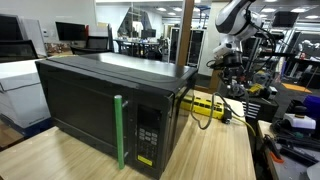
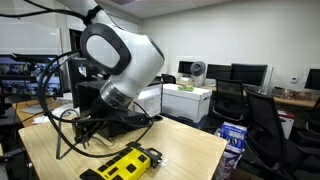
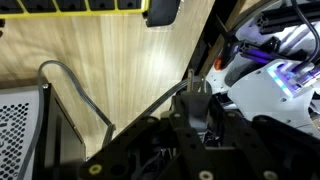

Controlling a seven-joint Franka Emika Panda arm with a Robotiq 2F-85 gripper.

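In the wrist view my gripper is shut on a black power plug, its metal prongs sticking up. Exterior view 1 shows the gripper held high at the far right end of the wooden table. The black microwave fills the left of that view, its door closed and a green strip down its front. From exterior view 2 the white arm hides much of the microwave, and the gripper hangs low on the left.
On the table past the microwave lies a yellow-and-black power strip, with a loose dark cable near it. Bare table shows in front of the microwave's right side. Cluttered equipment stands off the table's edge.
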